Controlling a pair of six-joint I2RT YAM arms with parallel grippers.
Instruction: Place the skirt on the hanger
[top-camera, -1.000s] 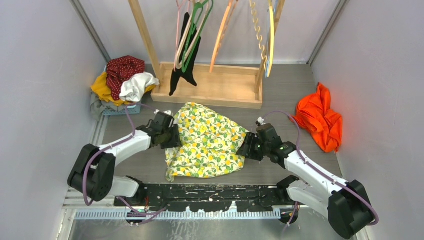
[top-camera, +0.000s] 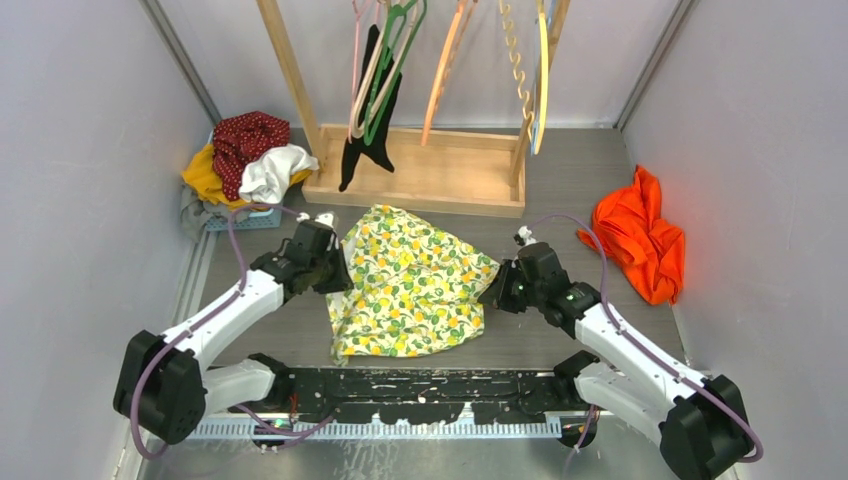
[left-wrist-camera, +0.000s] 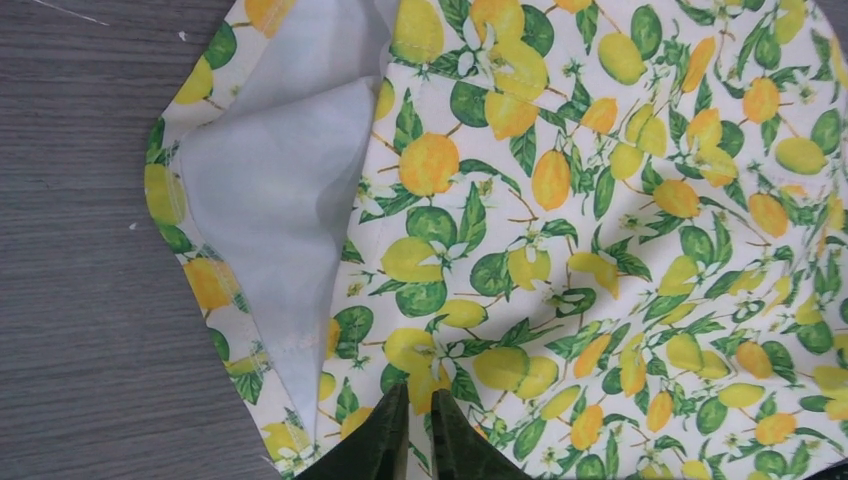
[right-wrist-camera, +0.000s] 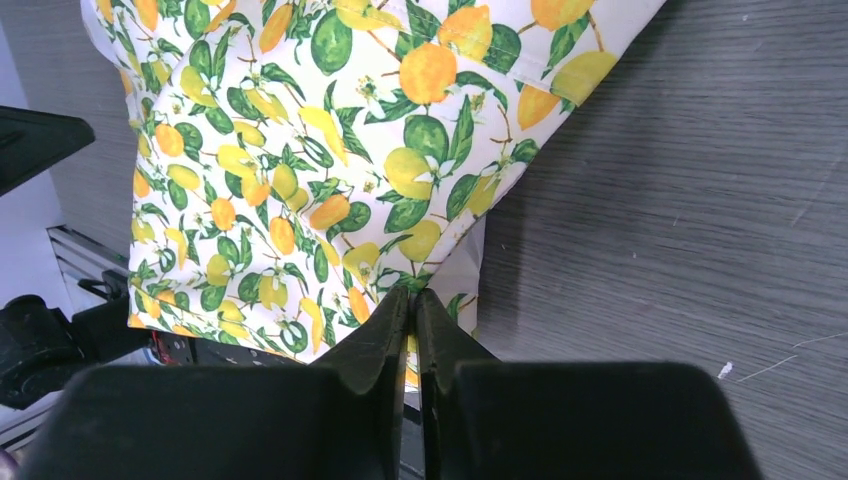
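Note:
The lemon-print skirt (top-camera: 410, 285) lies spread and wrinkled on the floor between my two arms. At its left side, my left gripper hovers over the fabric, its fingers parted by a small gap; part of the white lining (left-wrist-camera: 275, 190) shows where the edge folds open. My right gripper is shut on the skirt's right edge, a bit of cloth pinched at the fingertips. Hangers dangle from the rack at the back, among them a green one (top-camera: 388, 90) and an orange one (top-camera: 445, 75).
Black clothing (top-camera: 375, 150) hangs at the rack's left, above its wooden base (top-camera: 450, 200). A blue basket (top-camera: 250, 219) heaped with clothes stands back left. Orange fabric (top-camera: 640, 240) lies at the right wall. Bare floor (top-camera: 560, 350) shows right of the skirt.
My left gripper has drawn back slightly to the left, its arm swinging outward. The right gripper has shifted a little to the right, and the skirt's right edge is displaced slightly.

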